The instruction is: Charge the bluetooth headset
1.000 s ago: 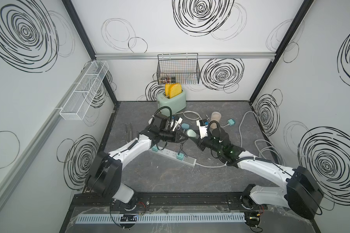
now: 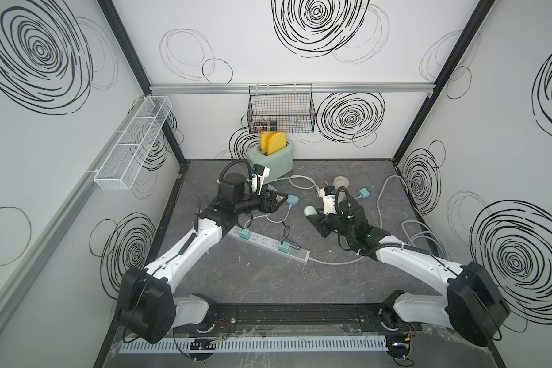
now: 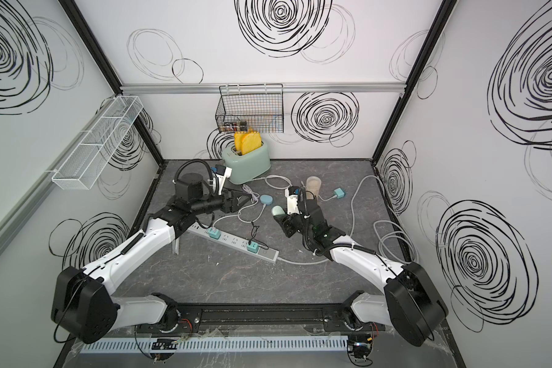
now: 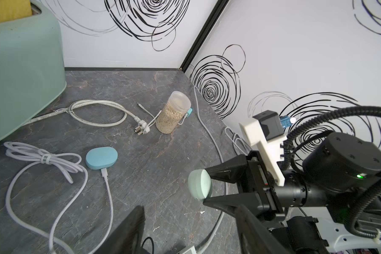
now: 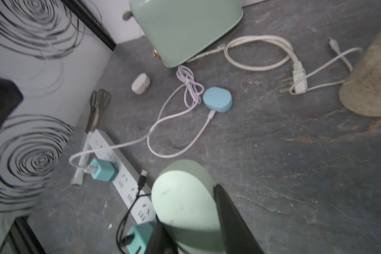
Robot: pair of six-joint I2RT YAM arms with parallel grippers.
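Observation:
My right gripper (image 2: 317, 217) is shut on a pale mint case (image 5: 186, 203), held above the table right of centre. My left gripper (image 2: 279, 200) stands open to its left and farther back, with nothing seen between its fingers. On the table lies a light blue oval pad (image 4: 101, 157) with a white cable plugged into it, near a coiled white cable (image 4: 46, 157). The white power strip (image 3: 233, 242) holds cyan adapters (image 5: 103, 169) and a black cable. A small white case (image 5: 140, 83) lies left of the coil in the right wrist view.
A mint toaster (image 3: 245, 164) stands at the back under a wire basket (image 3: 249, 109). A jar (image 4: 170, 116) and another adapter (image 3: 339, 192) are at the back right, with loose cables around. The front of the table is clear.
My left gripper has pulled back up and left, away from the mint case. My right gripper, still holding the case, has shifted slightly right.

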